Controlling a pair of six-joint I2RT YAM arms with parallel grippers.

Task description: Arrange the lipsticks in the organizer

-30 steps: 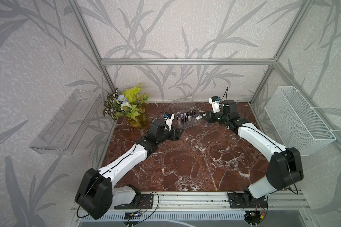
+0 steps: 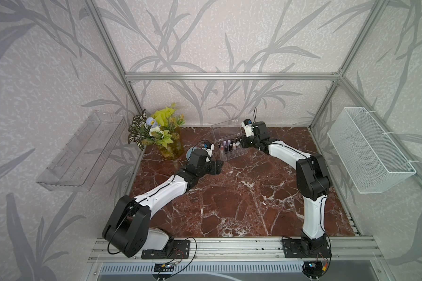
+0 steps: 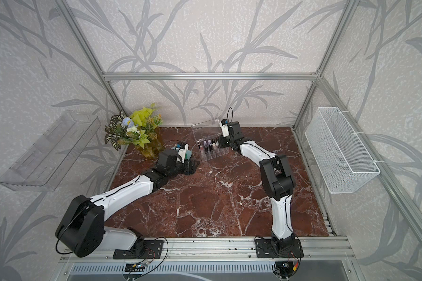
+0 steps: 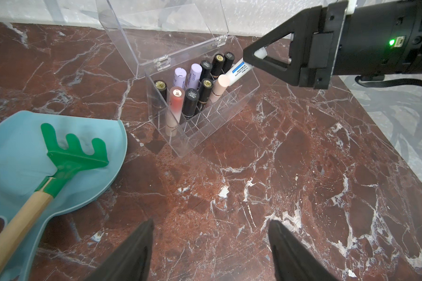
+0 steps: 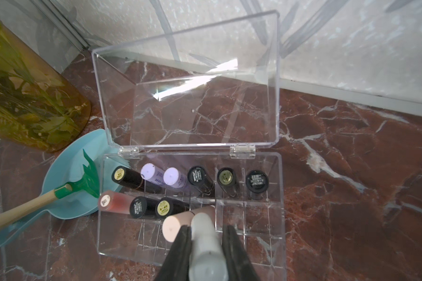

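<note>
An open clear organizer (image 4: 206,126) holds two rows of black, lilac, pink and beige lipsticks. My right gripper is shut on a white tube (image 4: 240,69), held tilted over the right end of the front row, beside the beige lipstick (image 5: 172,228). My left gripper (image 2: 216,166) stands apart, front-left of the organizer, its fingers apart with nothing between them in the left wrist view.
A light-blue dustpan (image 4: 93,187) with a green hand rake (image 4: 75,159) lies left of the organizer, near a flower vase (image 2: 171,145). The front and middle of the table are clear.
My right gripper has moved left and toward the back with the white tube, over the organizer. My left arm has shifted slightly, its gripper staying at about the same place.
</note>
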